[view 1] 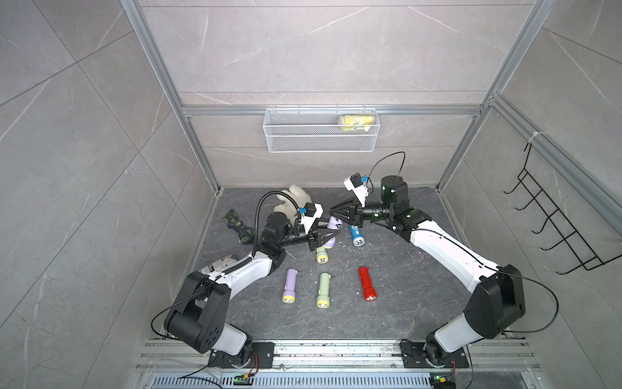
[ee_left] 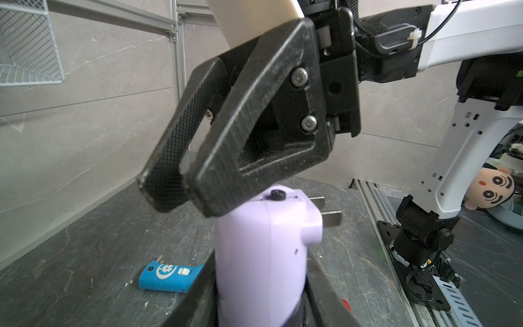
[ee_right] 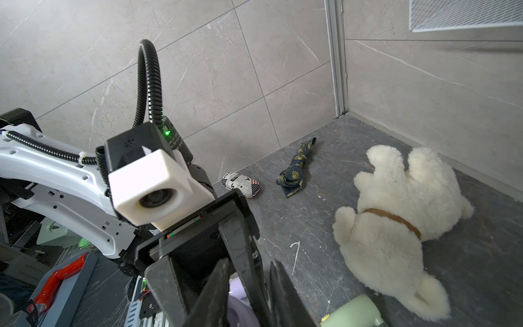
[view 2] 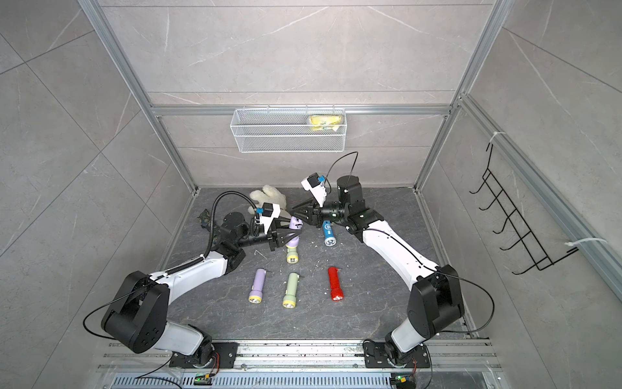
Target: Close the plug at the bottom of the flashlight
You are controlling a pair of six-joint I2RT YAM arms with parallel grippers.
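A light purple flashlight (ee_left: 261,261) stands upright, bottom end up, with my left gripper (view 1: 326,240) shut around its body. Two flat metal plug prongs (ee_left: 331,219) stick out sideways from that upper end, so the plug is folded out. Directly over the end, on the side away from the prongs, hang the right gripper's fingers (ee_left: 218,190), parted by a narrow gap. My right gripper is part open with nothing seen held. In its own wrist view the flashlight (ee_right: 238,288) is mostly hidden behind the fingers; contact cannot be told.
On the table lie a second purple flashlight (view 1: 289,285), a green one (view 1: 324,289), a red one (view 1: 366,283) and a blue one (view 1: 357,235). Another green flashlight (ee_right: 354,313) lies below the grippers. A white plush toy (ee_right: 403,229) lies at the back.
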